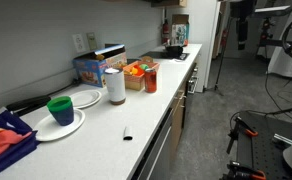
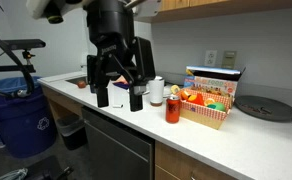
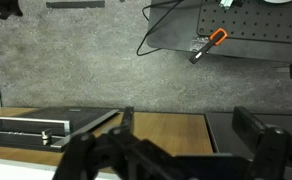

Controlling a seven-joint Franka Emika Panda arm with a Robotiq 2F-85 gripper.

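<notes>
My gripper (image 2: 118,100) is open and hangs in front of the counter edge in exterior view 2. In the wrist view, the fingers (image 3: 128,120) stand wide apart, with only floor and cabinet front showing between them. A red can (image 1: 150,80) and a white canister (image 1: 115,86) stand on the white counter (image 1: 151,115). Behind them is an orange basket (image 2: 206,115) holding several colourful items. Further along the counter, a green cup (image 1: 61,109) rests on a white plate (image 1: 78,124). A small dark-and-white item (image 1: 127,133) lies near the counter's front edge.
A patterned box (image 1: 101,66) stands against the wall. Another plate (image 1: 85,98) lies near the green cup, beside red and blue items (image 1: 4,140). In exterior view 2 a dark round pan (image 2: 266,106) lies at the back. Much of the counter's front is clear.
</notes>
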